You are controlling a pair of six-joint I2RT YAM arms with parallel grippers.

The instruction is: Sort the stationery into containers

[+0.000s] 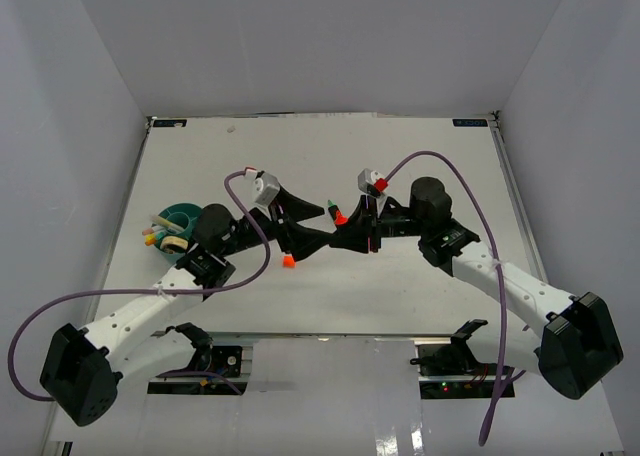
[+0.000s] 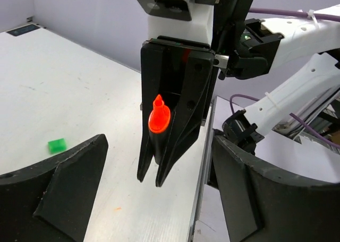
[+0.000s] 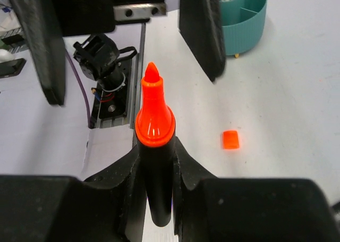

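An orange-tipped black marker (image 3: 154, 126) is pinched in my right gripper (image 1: 350, 238), its orange end pointing up in the right wrist view. Facing it, my left gripper (image 1: 327, 226) stands open. In the left wrist view its fingers (image 2: 74, 183) frame the marker (image 2: 159, 122) from either side without touching it. On the table lie an orange block (image 1: 289, 261) and a green block (image 2: 57, 146). At the left, a round green container (image 3: 244, 32) holds a tape roll (image 1: 174, 245) and several pens or markers.
The two grippers are very close together over the middle of the table. Bare white tabletop (image 1: 270, 146) spreads behind them and to the front right. Purple cables (image 1: 75, 298) loop along both arms.
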